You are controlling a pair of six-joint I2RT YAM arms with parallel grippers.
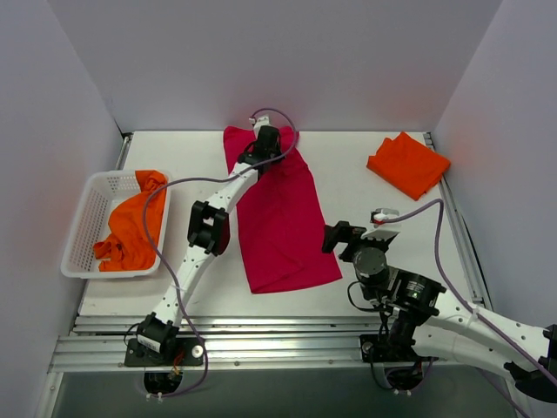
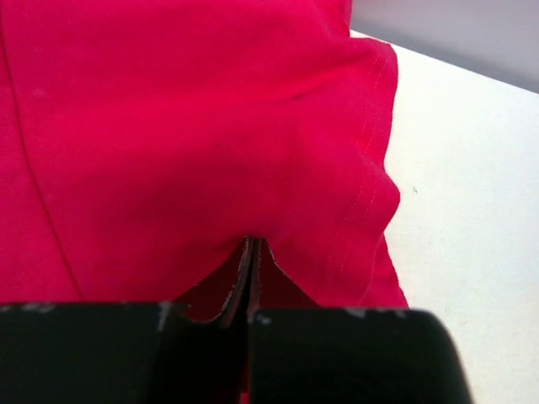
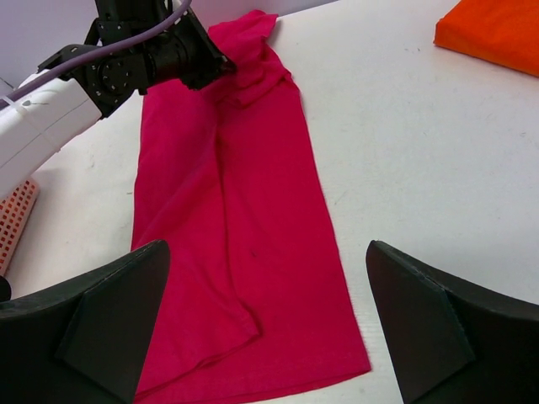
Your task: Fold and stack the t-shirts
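A red t-shirt (image 1: 278,235) lies spread on the white table, its back end bunched and partly folded over, with a long crease toward the front. My left gripper is at that back end, shut on the red fabric, its tips pressed into the cloth. My right gripper stands open over the front right of the table, beside the shirt's near end, nothing between its fingers. A folded orange t-shirt (image 1: 408,164) lies at the back right.
A white basket (image 1: 82,228) with a crumpled orange shirt (image 1: 130,239) is at the left. Walls enclose the back and sides. The table is clear between the red shirt and the folded orange one.
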